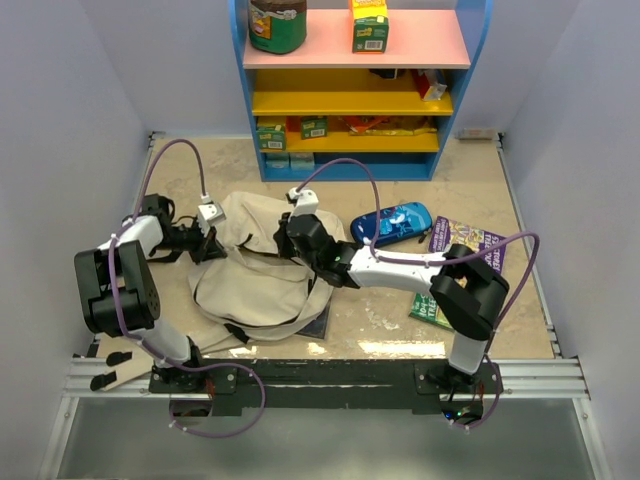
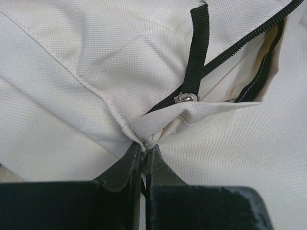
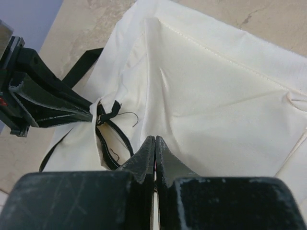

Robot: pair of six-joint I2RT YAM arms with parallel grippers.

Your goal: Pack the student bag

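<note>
The white fabric bag [image 1: 250, 300] lies on the table below both arms. In the left wrist view my left gripper is shut on a gathered fold of its fabric, just below a black zipper pull [image 2: 196, 48] and zip. My right gripper is shut over the bag's white cloth in the right wrist view; I see nothing clearly between its fingertips. The left gripper also shows at the upper left of that view, at the zip opening.
A blue pencil case [image 1: 390, 222] and books [image 1: 465, 240] lie to the right of the bag. The coloured shelf unit [image 1: 345, 95] with boxes stands behind. Bare table shows at the lower right.
</note>
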